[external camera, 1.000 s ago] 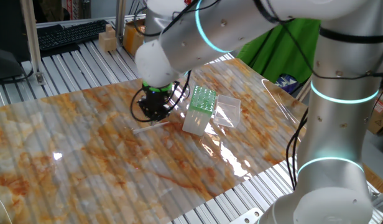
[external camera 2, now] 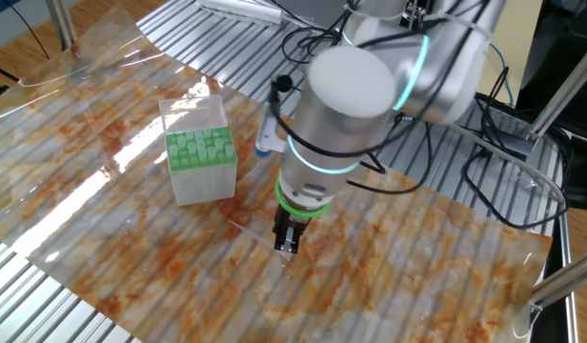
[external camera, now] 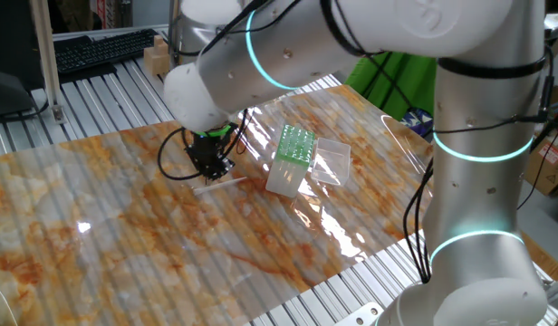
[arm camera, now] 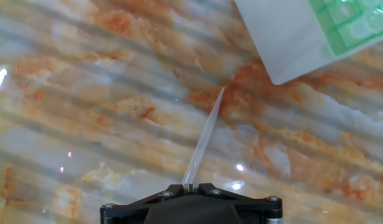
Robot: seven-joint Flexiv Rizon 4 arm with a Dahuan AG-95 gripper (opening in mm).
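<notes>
A slender, translucent pipette tip lies on the marbled sheet, its point towards the tip box. Its wide end meets my fingertips in the wrist view. My gripper points down over the tip in exterior view 1. In the wrist view its fingers stand close together; whether a narrow gap parts them cannot be made out. The tip box, a whitish body with a green rack and a clear lid swung open, stands beside the gripper. Several green-topped tips fill the rack.
Glossy marbled sheeting covers the slatted metal table, with strong glare patches. The area in front of the gripper is clear. A keyboard and small wooden blocks sit at the back.
In exterior view 1 the arm and gripper have shifted left, and the gripper is somewhat lower. The loose tip and the box have stayed in place.
</notes>
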